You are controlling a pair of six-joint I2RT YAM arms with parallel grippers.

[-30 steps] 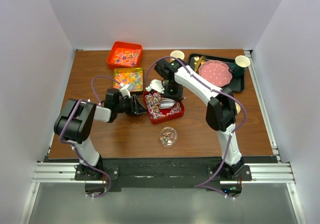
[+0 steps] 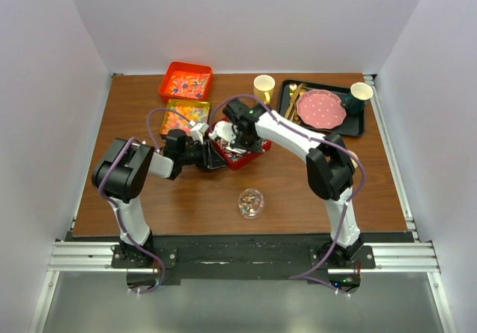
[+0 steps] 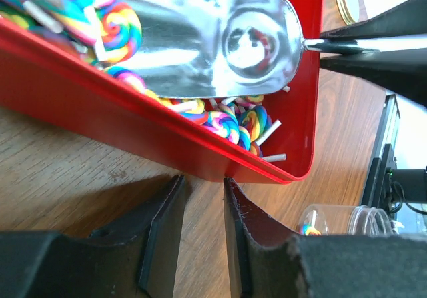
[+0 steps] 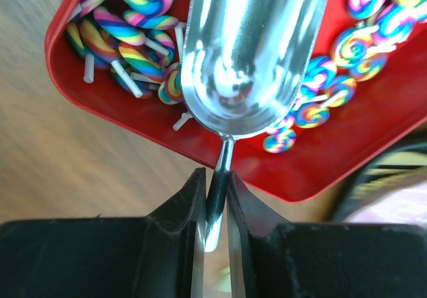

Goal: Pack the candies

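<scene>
A red box (image 2: 261, 154) of swirly lollipops sits mid-table between my grippers. In the right wrist view my right gripper is shut on the thin handle of a metal scoop (image 4: 243, 65). The scoop's bowl lies inside the box, over lollipops (image 4: 137, 41). My left gripper stands part open at the box's outer wall (image 3: 153, 121), with nothing visibly held between its fingers; contact with the wall is unclear. A clear jar (image 2: 251, 203) with a few candies inside stands toward the front.
An orange-red tray (image 2: 168, 86) and a yellow tray (image 2: 173, 111) of candies are at the back left. A yellow mug (image 2: 264, 87), a dark tray (image 2: 350, 128) with a pink plate (image 2: 322, 109), and a green mug (image 2: 359, 96) occupy the back right. Front table is mostly clear.
Over the last second my left gripper has moved right, up to the box. The box has shifted and turned, lately toward the left. The right gripper and scoop have moved left over it.
</scene>
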